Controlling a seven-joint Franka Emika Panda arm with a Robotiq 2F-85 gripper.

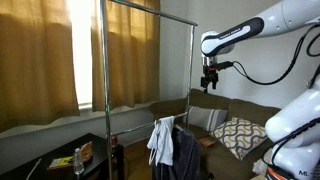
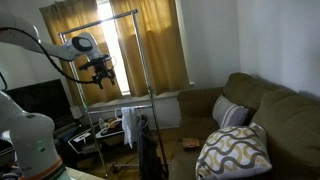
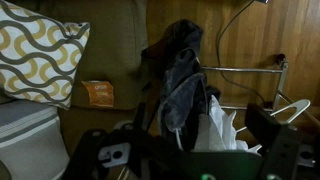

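Observation:
My gripper [image 1: 208,86] hangs high in the air beside the metal rack [image 1: 105,75], pointing down. In the wrist view the fingers stand wide apart along the lower edge, and the gripper is open with nothing seen held in it. Over a low bar of the rack drape a white cloth [image 1: 161,143] and a dark garment [image 1: 184,155]. Seen from above, the white cloth [image 3: 218,128] lies beneath the space between the fingers, partly hidden by the gripper, and the dark garment [image 3: 182,85] spreads beyond it. Both are well below the gripper.
A brown couch [image 2: 210,105] holds a patterned pillow [image 2: 232,153], a grey striped pillow [image 2: 229,112] and a small orange packet [image 3: 99,93]. Left of the rack, a dark table [image 1: 35,168] bears a bottle [image 1: 79,160] and other small items. The rack's upright poles stand close to the arm.

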